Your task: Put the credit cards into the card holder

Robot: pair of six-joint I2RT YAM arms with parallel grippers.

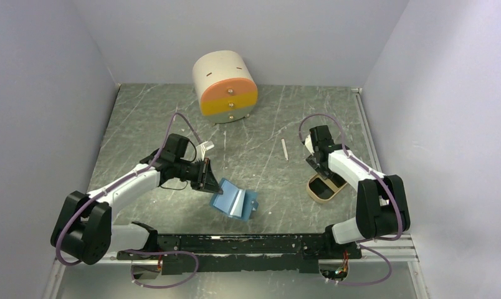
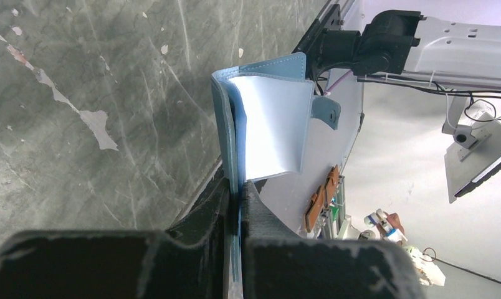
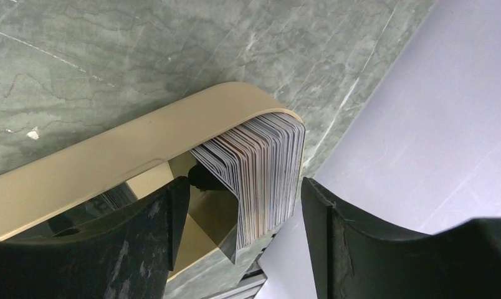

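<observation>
A blue card holder (image 1: 234, 200) with pale inner sleeves hangs from my left gripper (image 1: 215, 190), which is shut on its edge. In the left wrist view the holder (image 2: 226, 124) stands partly spread, the edge pinched between both fingers. On the right, a tan box (image 3: 111, 146) with compartments holds a tight stack of cards (image 3: 263, 168) at one end. My right gripper is open over that stack, one finger on each side and a visible gap to the cards. From above, the right arm hides only part of the box (image 1: 323, 197).
A rounded cabinet (image 1: 225, 87) with coloured drawers stands at the back. A thin white stick (image 1: 285, 149) lies on the grey marbled table between the arms. A wall rises close beside the right arm. The middle of the table is clear except for the thin white stick.
</observation>
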